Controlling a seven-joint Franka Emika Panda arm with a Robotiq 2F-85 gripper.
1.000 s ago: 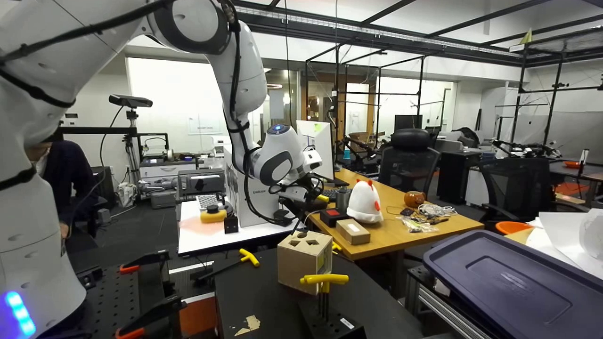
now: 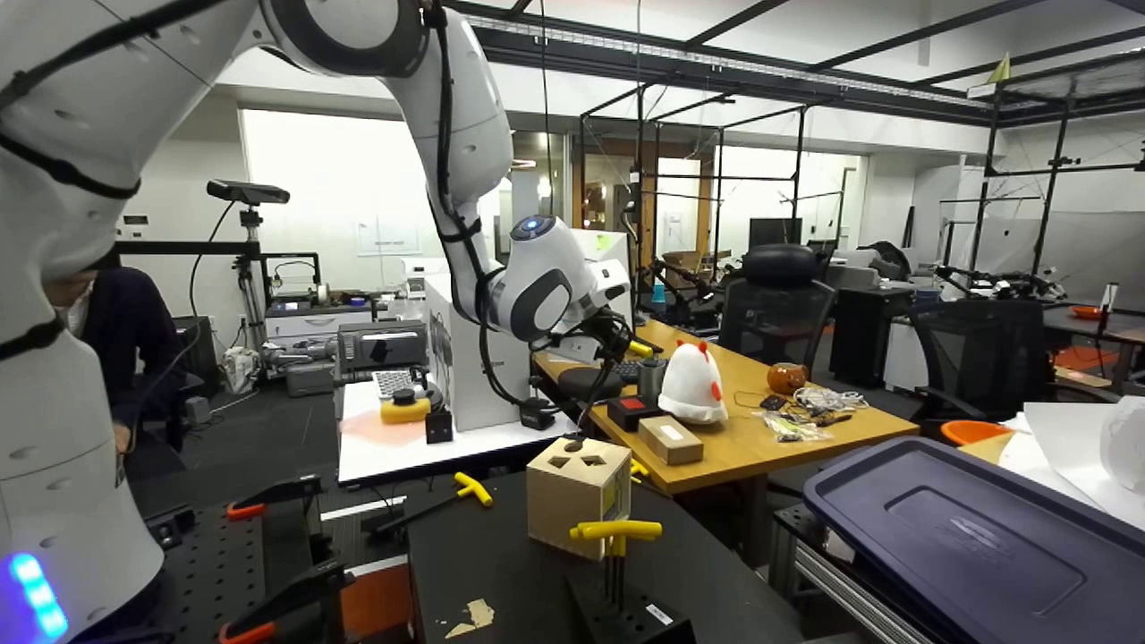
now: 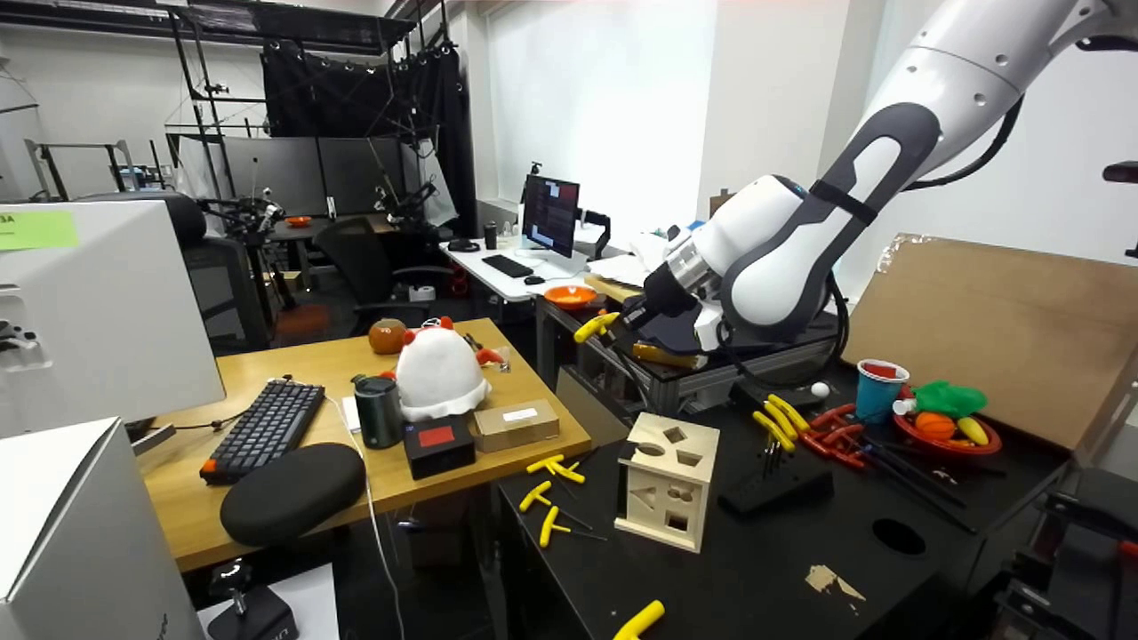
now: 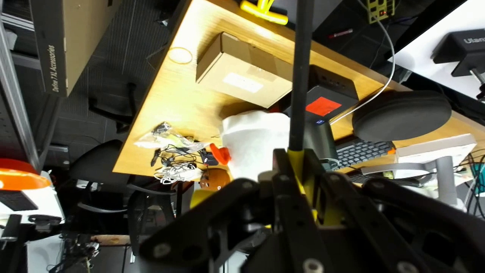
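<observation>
A T-handle hex key with a yellow handle [image 3: 595,326] and a long black shaft [image 4: 301,77] is between the fingers of my gripper, which is shut on it. In exterior view 1, my gripper [image 2: 618,342] hangs above and behind the wooden shape box [image 2: 580,495], with the shaft slanting down toward the box top. The shaft's tip lies out of frame in the wrist view. The box stands upright on the black table, cut-outs on its top and side. In front of it, a black holder [image 2: 633,614] carries several yellow-handled keys.
Loose yellow T-handles [image 3: 555,466] lie left of the box in exterior view 2. A blue cup [image 3: 877,395] and a red bowl [image 3: 947,436] stand at the right. The wooden desk behind bears a white plush toy [image 2: 692,385] and a cardboard box [image 2: 671,440].
My gripper has risen and shifted slightly right in exterior view 1, carrying the hex key with it. The wooden box and holder have stayed put.
</observation>
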